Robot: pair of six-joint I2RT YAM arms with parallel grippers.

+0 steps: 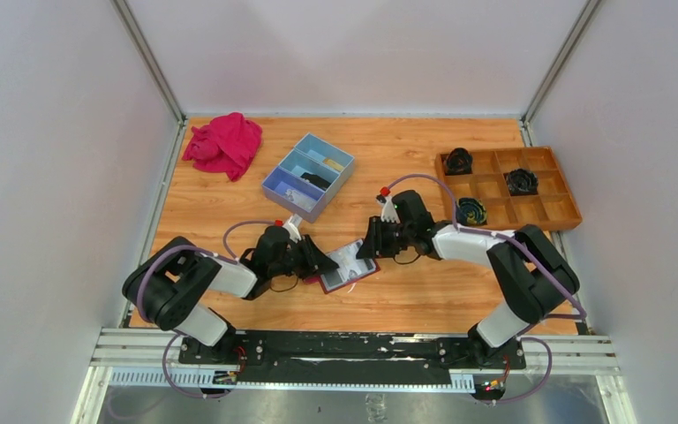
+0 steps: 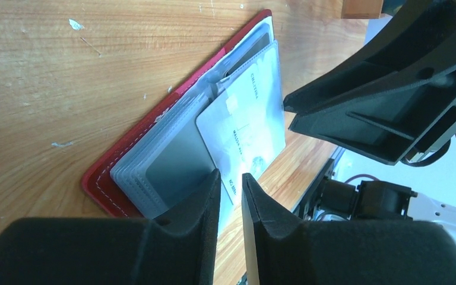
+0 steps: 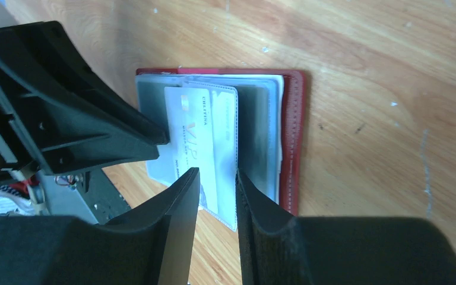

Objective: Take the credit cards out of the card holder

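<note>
The open card holder, dark red with clear sleeves, lies on the table between both grippers. A pale card with printed lettering shows in its sleeve; the same card appears in the right wrist view. My left gripper is at one end of the holder, its fingers a little apart, with the sleeve's edge and a card corner visible in the gap. At the opposite end, my right gripper is part open, and the card and sleeve show between its fingers. Whether either touches the card, I cannot tell.
A blue-grey divided box stands behind the holder, with a pink cloth at the back left. On the right lies a wooden tray holding dark coiled items. Table in front of the holder is bare.
</note>
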